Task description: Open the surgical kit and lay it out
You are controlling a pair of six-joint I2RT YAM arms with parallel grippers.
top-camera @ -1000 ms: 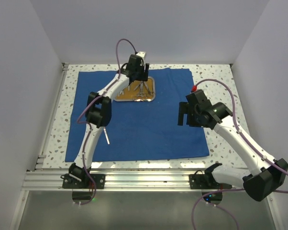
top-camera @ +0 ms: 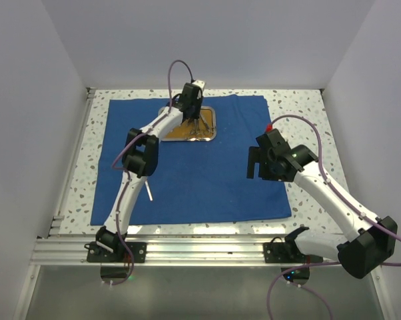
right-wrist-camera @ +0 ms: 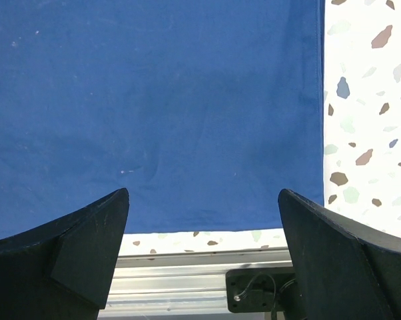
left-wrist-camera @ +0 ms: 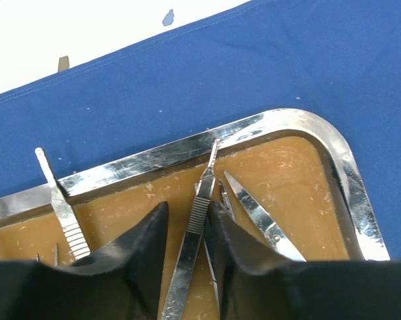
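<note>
The metal tray [left-wrist-camera: 352, 193] lies at the back of the blue cloth [top-camera: 207, 177], holding several steel instruments. Over it, my left gripper is part open, one finger on each side of a slim instrument with a ribbed grip [left-wrist-camera: 198, 212]. A gap shows between the left finger and that instrument; the other finger is close against or touching it. Beside it in the tray are a pointed blade-like instrument [left-wrist-camera: 259, 217] and, at the left, another ribbed instrument [left-wrist-camera: 68, 223]. My right gripper hangs wide open and empty over the cloth's right side.
One thin pale instrument [top-camera: 148, 190] lies alone on the cloth's left part, near the left arm. The cloth's middle and front are bare. Speckled table surface [top-camera: 306, 120] borders the cloth, and a metal rail [top-camera: 207, 248] runs along the front.
My left gripper has come down and slightly toward the front, lower over the tray. The right arm has shifted only slightly. The lone instrument on the cloth has stayed put.
</note>
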